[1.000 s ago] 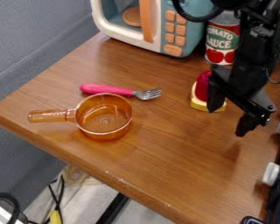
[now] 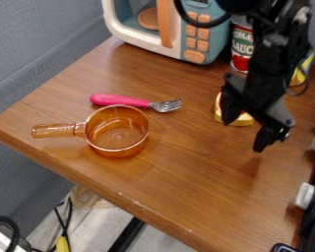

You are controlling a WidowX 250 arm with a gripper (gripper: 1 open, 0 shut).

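Observation:
The black gripper [image 2: 246, 128] hangs over the right part of the wooden table, directly over a small yellow item [image 2: 236, 120], which it largely covers; whether its fingers are open or shut on something is hard to tell. An orange transparent pot [image 2: 115, 147] with a handle sits at left-centre, and a pink-handled fork [image 2: 121, 100] lies behind it.
A toy microwave [image 2: 142, 25] and a red-and-white can [image 2: 240, 49] stand at the back. A dark appliance with white knobs [image 2: 309, 221] lines the right edge. The table's front middle [image 2: 213, 197] is clear.
The gripper has shifted left over the yellow item. The red object seen on that item earlier is now hidden behind the gripper.

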